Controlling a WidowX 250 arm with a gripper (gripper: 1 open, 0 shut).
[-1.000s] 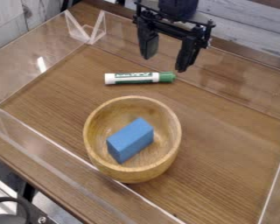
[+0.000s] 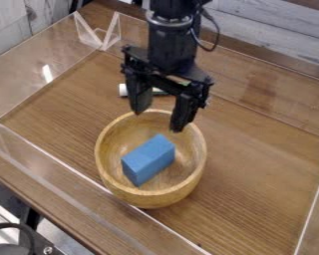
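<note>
My black gripper (image 2: 162, 106) hangs over the back part of a tan oval bowl (image 2: 189, 179), its two fingers spread open at either side. A blue block (image 2: 148, 159) lies in the bowl, below and in front of the gripper. A white and green tube (image 2: 124, 91) shows partly behind the gripper.
The wooden table (image 2: 262, 179) is clear to the right and to the left of the bowl. Pale edges border it along the sides and back. A dark cable lies at the lower left.
The gripper has moved forward and down, toward the camera and the bowl, and now hides much of the tube. The bowl and blue block have not moved.
</note>
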